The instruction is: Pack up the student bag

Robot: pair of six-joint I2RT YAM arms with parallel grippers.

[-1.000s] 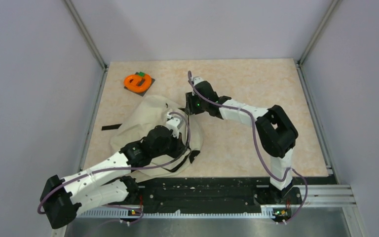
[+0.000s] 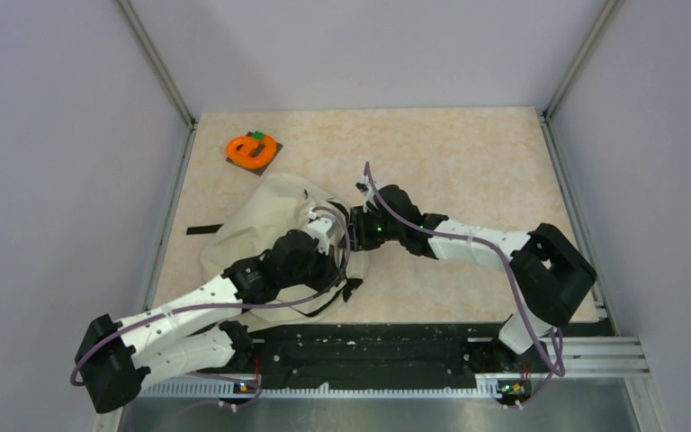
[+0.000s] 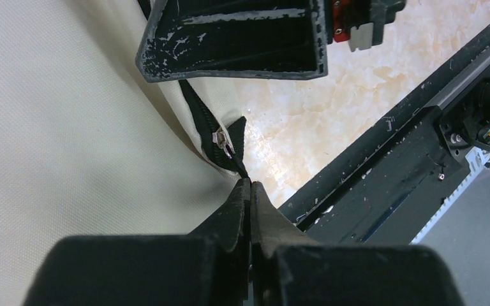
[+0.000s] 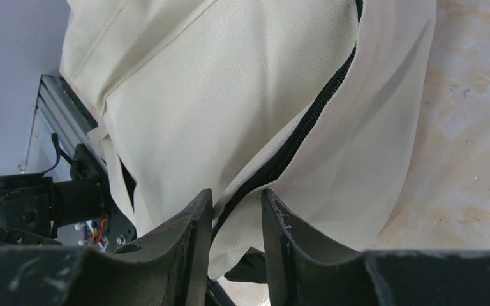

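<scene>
A cream cloth bag (image 2: 265,211) lies crumpled at the left of the table, with a black zipper (image 4: 300,134) along its right edge. In the left wrist view the metal zipper slider (image 3: 219,138) sits near the near end of that zipper. A thin dark pull runs from it to the tips of my left gripper, which is shut on it. My right gripper stands part open at the bag's edge. Its two fingers are on either side of the zipper and a fold of cloth; contact cannot be told.
An orange ring-shaped item (image 2: 252,152) on a dark flat piece lies at the back left. A black strap (image 2: 204,229) sticks out left of the bag. Both grippers are close together at the bag's right edge. The table's right half is bare beyond the right arm.
My right gripper came nearer along the bag's edge, close to the left one. The left arm stays almost still.
</scene>
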